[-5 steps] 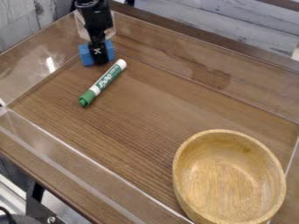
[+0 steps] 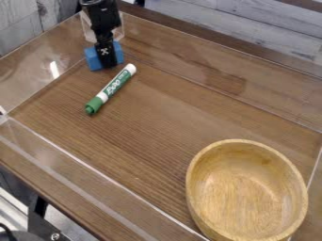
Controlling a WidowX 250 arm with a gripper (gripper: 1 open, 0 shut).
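My black gripper (image 2: 104, 48) reaches down at the top left over a small blue object (image 2: 98, 59), its fingertips at or on it and partly covering it. The gripper is open; whether the object sits between the fingers is hard to tell. A white and green tube (image 2: 112, 89) lies on the wooden table (image 2: 164, 122) just below and right of the blue object.
A large yellow bowl (image 2: 247, 188) fills the lower right. The middle and upper right of the table are clear. The table's edge runs along the lower left, with dark cables beyond it.
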